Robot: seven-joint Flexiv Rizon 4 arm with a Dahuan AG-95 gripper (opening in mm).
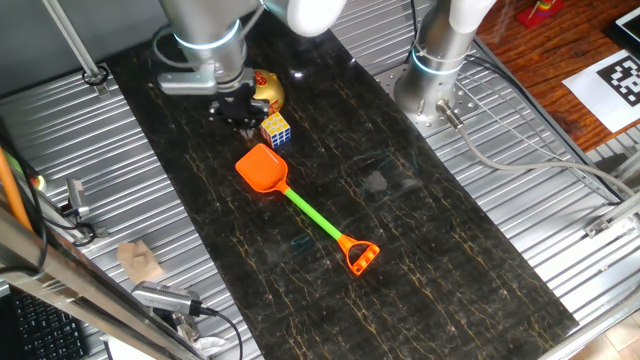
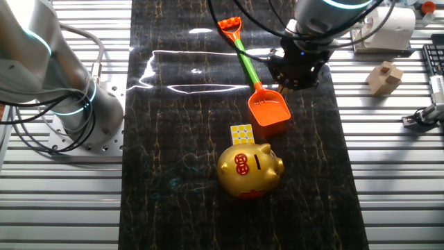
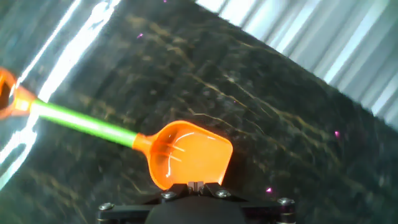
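An orange toy shovel blade (image 1: pixel 262 168) with a green shaft (image 1: pixel 312 213) and an orange handle (image 1: pixel 360 254) lies on the dark marbled table. My black gripper (image 1: pixel 243 128) hangs above the table on the blade's side, appearing close to the cube in exterior view 1. From the opposite side, the gripper (image 2: pixel 291 78) shows over the table beside the shaft. In the wrist view, the orange blade (image 3: pixel 193 152) lies just beyond the gripper, partly covered at its lower edge. Whether the fingers are open or shut is unclear.
A Rubik's cube (image 2: pixel 242 134) touches or nearly touches a golden piggy bank (image 2: pixel 248 172) near the blade. A wooden block (image 2: pixel 383 78) sits on the ribbed metal surface off the dark tabletop. Open tabletop surrounds the handle.
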